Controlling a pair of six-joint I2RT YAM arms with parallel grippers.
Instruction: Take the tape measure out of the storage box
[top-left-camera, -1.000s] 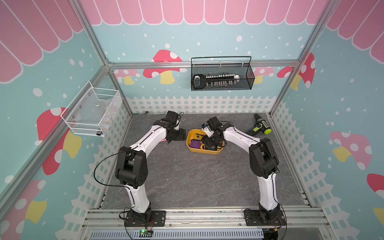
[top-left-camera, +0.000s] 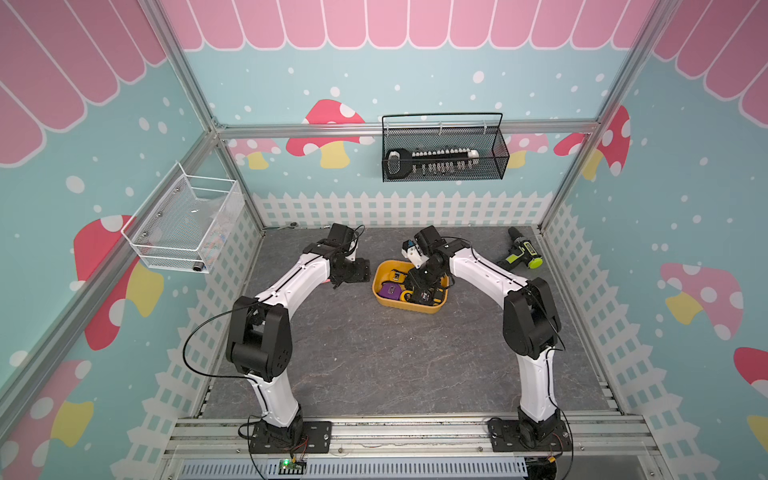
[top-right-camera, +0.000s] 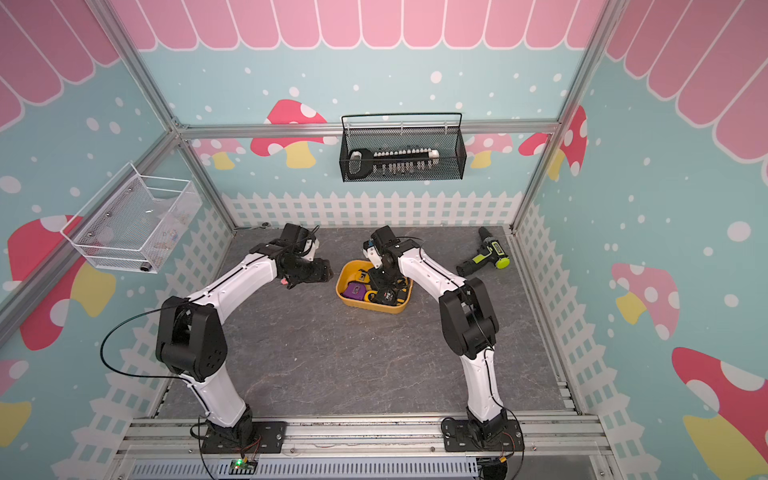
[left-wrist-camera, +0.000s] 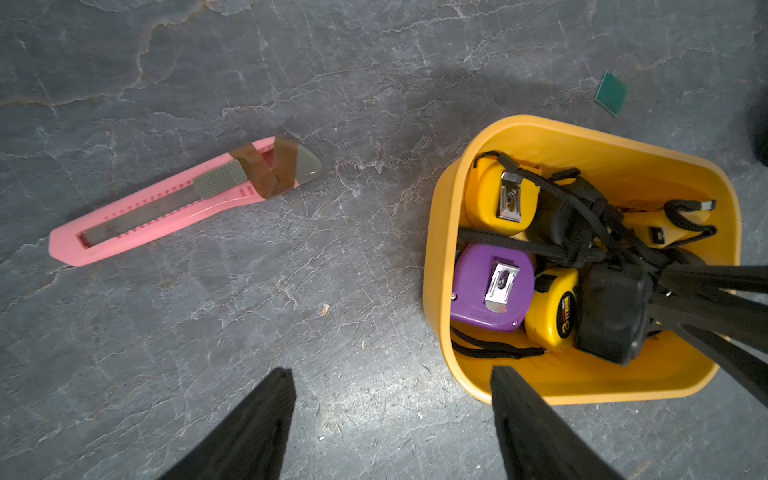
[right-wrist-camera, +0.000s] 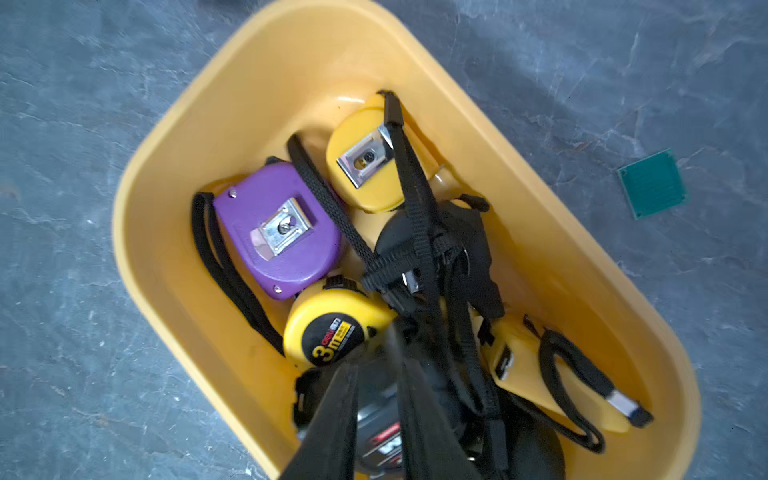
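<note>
The yellow storage box (left-wrist-camera: 442, 264) holds several tape measures: a purple one (left-wrist-camera: 488, 296), a yellow one with a metal clip (left-wrist-camera: 496, 192), a small yellow-black one (left-wrist-camera: 552, 308) and black ones tangled in straps. Inside the box, the narrow fingers of my right gripper reach low beside a black tape measure (left-wrist-camera: 612, 312). Its fingers sit close together with a slim gap; whether they pinch that tape measure or a strap cannot be told. My left gripper hangs open left of the box, nothing between its fingers.
A pink utility knife (left-wrist-camera: 180, 204) lies on the table left of the box. Behind the box is a small green square (left-wrist-camera: 612, 93). A green-black drill (top-left-camera: 522, 249) rests at the back right. The front of the table is clear.
The left arm is nearly still.
</note>
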